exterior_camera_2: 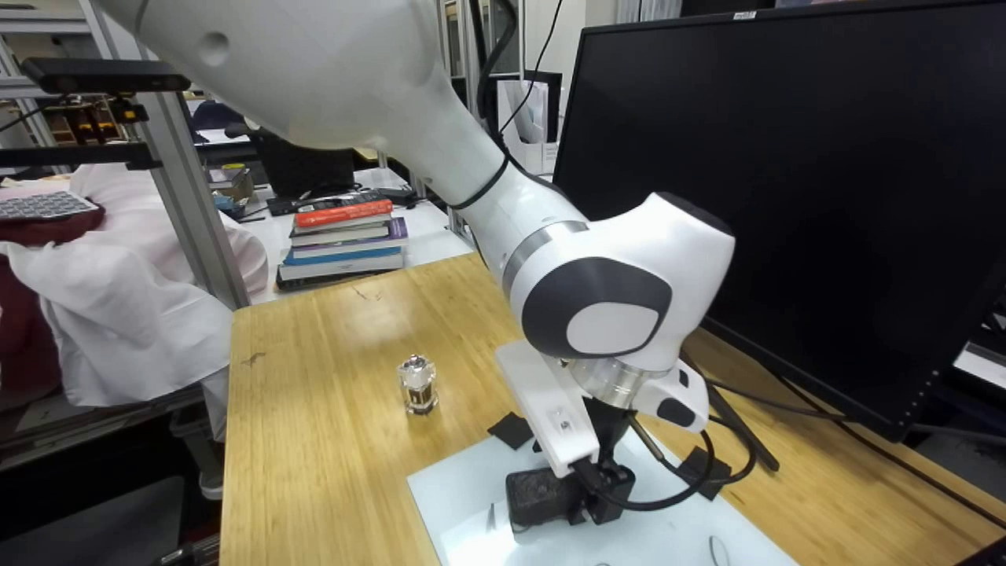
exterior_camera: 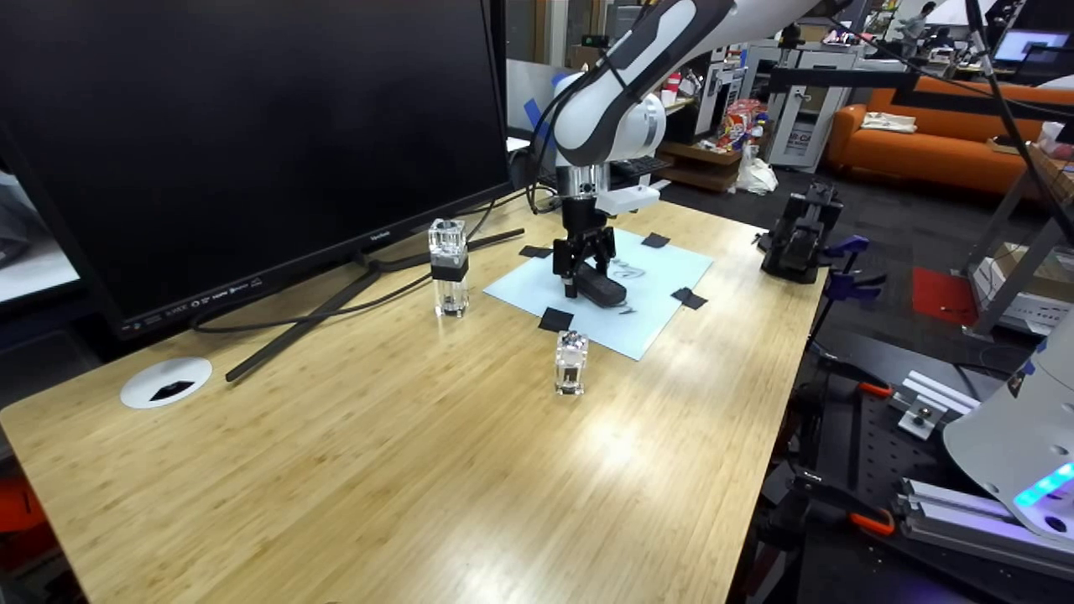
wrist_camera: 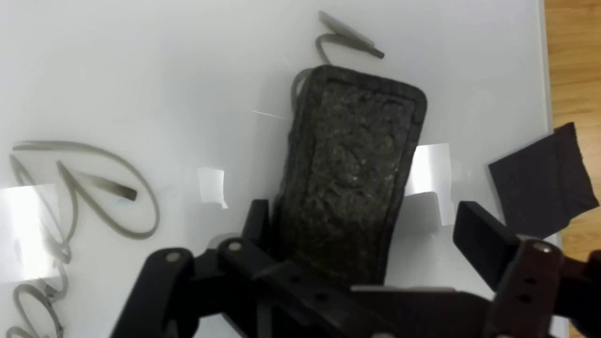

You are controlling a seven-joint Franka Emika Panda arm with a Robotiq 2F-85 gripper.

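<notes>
A dark rectangular eraser (wrist_camera: pixel 349 169) lies on the white board (exterior_camera: pixel 654 272), which is fixed to the table with black tape. Its near end disappears under my gripper. The left finger (wrist_camera: pixel 256 225) sits close against the eraser's left side, while the right finger (wrist_camera: pixel 487 242) stands well clear of the other side, so the fingers are apart. Grey marker strokes (wrist_camera: pixel 101 186) show on the board to the left of the eraser, and a short stroke (wrist_camera: pixel 346 36) lies beyond its far end. In exterior view 2 the eraser (exterior_camera_2: pixel 542 497) sticks out beside the gripper.
A small clear grinder (exterior_camera: pixel 570 362) stands on the table in front of the board. Another, taller clear grinder (exterior_camera: pixel 449 268) is to the left, near the monitor (exterior_camera: pixel 252 131) and its stand. Free table lies at the front left.
</notes>
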